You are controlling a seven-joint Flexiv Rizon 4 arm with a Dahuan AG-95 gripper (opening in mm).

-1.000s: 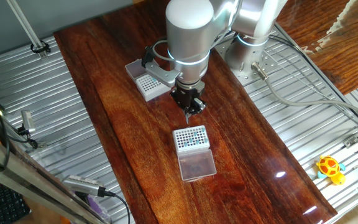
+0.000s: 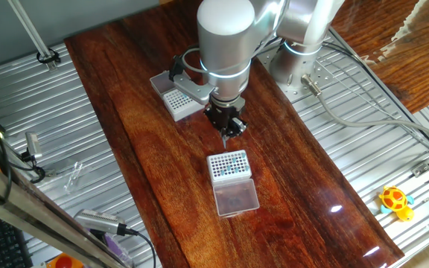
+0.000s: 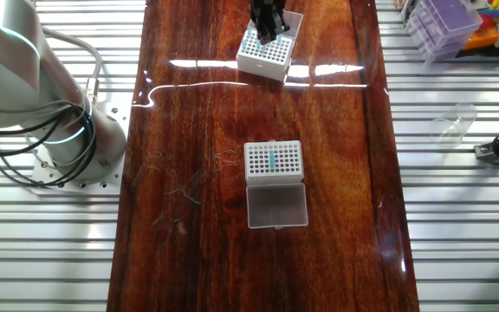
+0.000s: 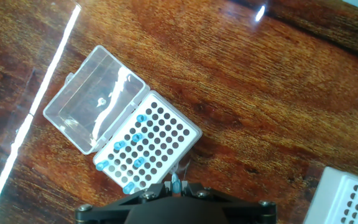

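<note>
A white rack box (image 2: 229, 167) with an open clear lid (image 4: 97, 99) lies on the wooden table. Several blue tips (image 4: 137, 137) stand scattered in its holes in the wrist view. Close to this box, at its edge in the wrist view, my gripper is shut on a slim blue-topped tip (image 4: 176, 182). The held tip (image 2: 224, 140) points down just behind the box in exterior view 1. A second white rack box (image 3: 273, 161), also open, carries a short row of blue tips (image 3: 272, 159) near its middle; only its corner shows in the wrist view.
Bare wood (image 3: 223, 113) separates the two boxes. Metal slats (image 2: 58, 134) flank the table. Off to the side are a turtle toy (image 2: 395, 202), a purple container (image 3: 440, 26) and a clear plastic piece (image 3: 454, 121) on the slats.
My arm, the held tip and both boxes look unmoved. A clear piece now lies on the left slats.
</note>
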